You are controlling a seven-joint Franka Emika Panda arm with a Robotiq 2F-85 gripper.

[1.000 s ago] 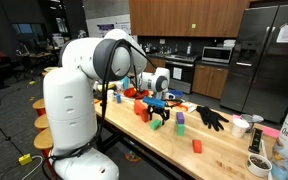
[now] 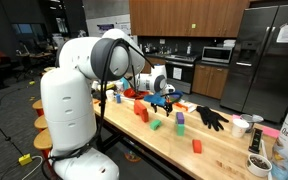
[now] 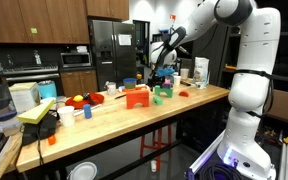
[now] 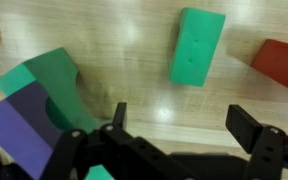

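My gripper is open, and only tabletop shows between its fingers in the wrist view. Just beyond the fingers, toward the upper middle of that view, lies a green block (image 4: 197,47), apart from them. A red block (image 4: 281,63) lies to its right. At the left are a purple block (image 4: 21,128) and a green piece (image 4: 59,85) with a curved cut-out, close together. In exterior view 1 the gripper (image 2: 165,103) hangs above the table behind the small green block (image 2: 155,125). The purple block (image 2: 180,117) stands with green beneath it to the right.
A red block (image 2: 197,146) lies alone near the front edge. Black gloves (image 2: 210,118) and a white tub (image 2: 240,128) are farther right, with a bowl (image 2: 259,165) near the right end. Bare tabletop lies between the lone red block and the bowl.
Compared with one second ago, the gripper appears slightly higher and its wrist turned differently. The blocks look unmoved.
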